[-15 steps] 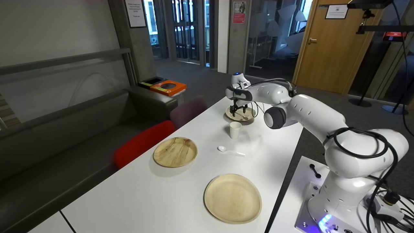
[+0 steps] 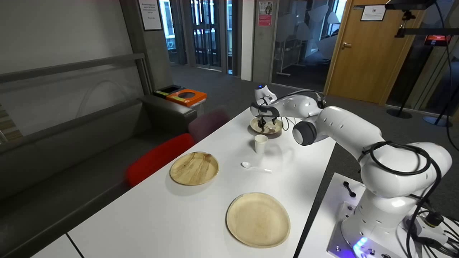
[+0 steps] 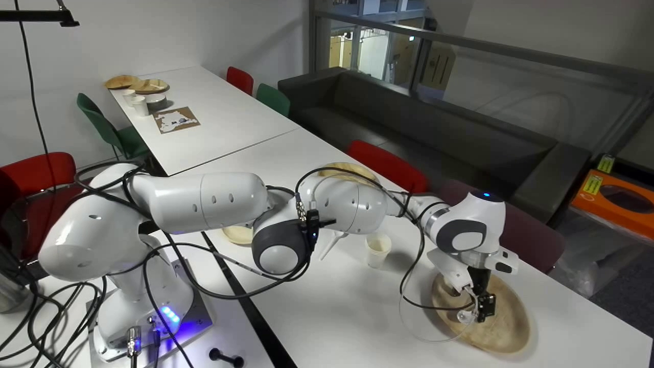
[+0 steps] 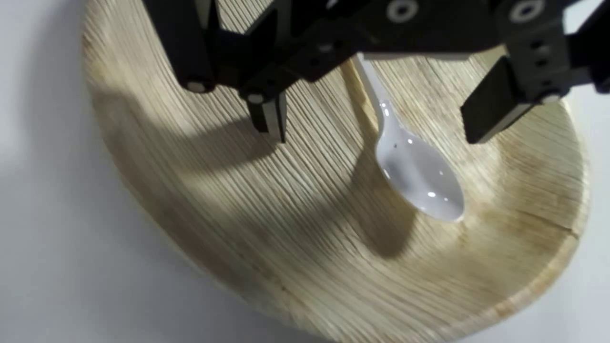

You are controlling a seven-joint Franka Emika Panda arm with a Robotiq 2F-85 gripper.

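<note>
In the wrist view a white plastic spoon (image 4: pixel 420 171) lies in a wooden plate (image 4: pixel 274 286), its bowl pointing to the lower right. My gripper is open over that plate, one finger on each side of the spoon, with visible space between them and it. The upper end of the handle disappears behind the gripper body. Exterior view 2 has the gripper (image 3: pixel 473 299) low over the plate (image 3: pixel 512 325) at the near end of the table, where the spoon's bowl (image 3: pixel 466 317) shows beneath it.
A white cup (image 2: pixel 260 144) stands near the plate, and a second white spoon (image 2: pixel 256 167) lies on the table. Two more wooden plates, one left (image 2: pixel 194 168) and one in front (image 2: pixel 258 220), have clear tabletop around them. Loose cables hang along the arm.
My gripper has come down a little towards the far plate. The cup, the second spoon and the two other plates are where they were.
</note>
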